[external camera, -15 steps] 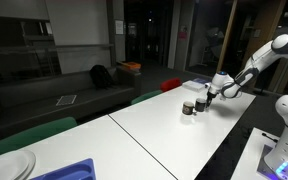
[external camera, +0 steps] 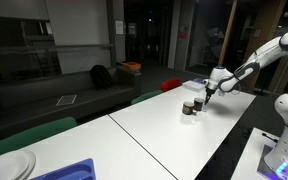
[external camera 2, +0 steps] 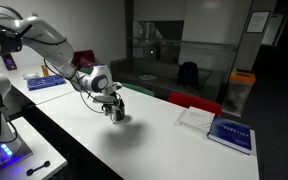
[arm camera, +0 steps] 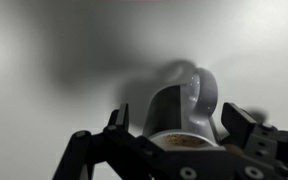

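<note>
A dark mug with a light rim and a grey handle (arm camera: 205,93) shows in the wrist view, something brown visible inside it. My gripper is open, one finger on each side of the mug (arm camera: 167,106); contact cannot be made out. Exterior view 1 has my gripper (external camera: 208,94) at the table's far right end, close to a dark mug (external camera: 198,105). A second cup-like object (external camera: 188,108) stands just left of that mug. In exterior view 2 the gripper (external camera 2: 110,100) is over the dark mug (external camera 2: 118,113), partly hiding it.
The long white table (external camera: 134,125) is mostly bare. A blue tray (external camera: 76,170) and white plates (external camera: 9,164) lie at its near left end. A blue book (external camera 2: 231,132) and a white sheet (external camera 2: 196,118) rest at the other side in exterior view 2.
The arm has shifted slightly near the mugs. Everything else on the table looks unchanged.
</note>
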